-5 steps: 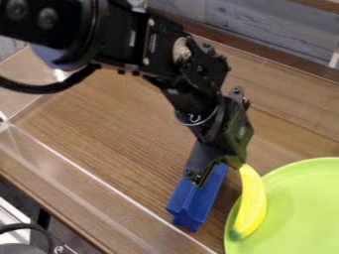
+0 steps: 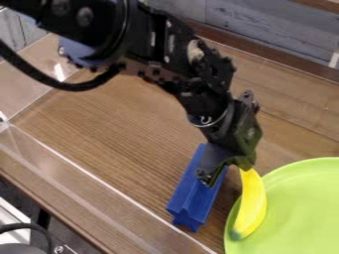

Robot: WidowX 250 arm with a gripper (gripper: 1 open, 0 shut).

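Note:
My gripper (image 2: 223,165) points down over a blue plastic tray-like object (image 2: 189,206) on the wooden counter; its fingertips are at the far end of that object, and it looks shut, with nothing clearly held. Just right of it a yellow banana (image 2: 249,206) lies on the left part of a green plate (image 2: 307,213). The gripper partly hides the far end of the blue object.
The wooden counter (image 2: 99,134) is clear to the left and behind. A grey wall (image 2: 265,30) runs along the back. The counter's front edge crosses the lower left, with a black cable beyond it.
My gripper has shifted very slightly since a second ago. The blue object, banana and plate stay where they were.

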